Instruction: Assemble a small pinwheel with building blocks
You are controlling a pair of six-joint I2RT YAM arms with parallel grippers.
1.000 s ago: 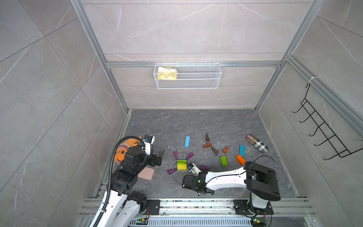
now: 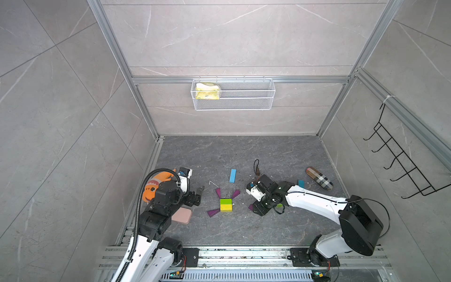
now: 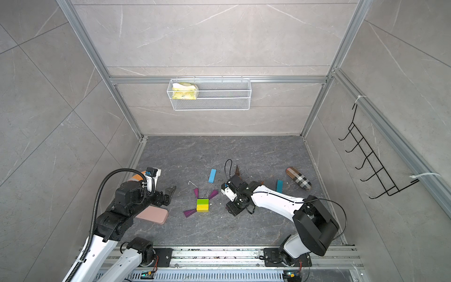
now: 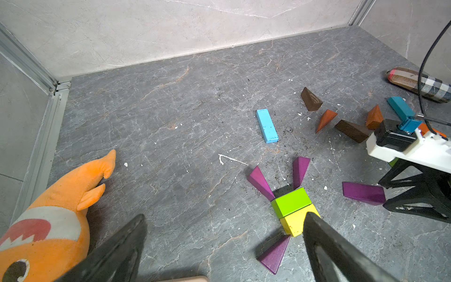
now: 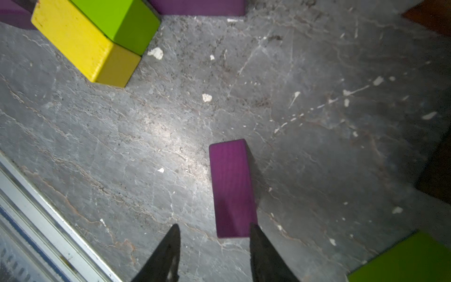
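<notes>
A yellow block point(image 2: 226, 208) and green block point(image 2: 226, 201) lie stacked together, with three purple wedges point(image 4: 273, 253) around them at lower left, upper left and upper right. A separate purple block point(image 5: 232, 192) lies on the table to the right, just beyond the fingertips of my right gripper, which is parted with nothing between. My left gripper is open and empty over the left side, its fingers at the lower edge of its wrist view.
A light blue block point(image 4: 266, 125), brown and orange wedges point(image 4: 311, 98) and a green block point(image 5: 399, 258) lie around. An orange plush toy point(image 4: 56, 221) and pink object point(image 3: 150, 213) are at left, a plaid object point(image 2: 319, 177) at right. The back of the table is mostly clear.
The right arm has moved up toward the back of the table from near the front edge, now over the separate purple block. The left arm has not moved.
</notes>
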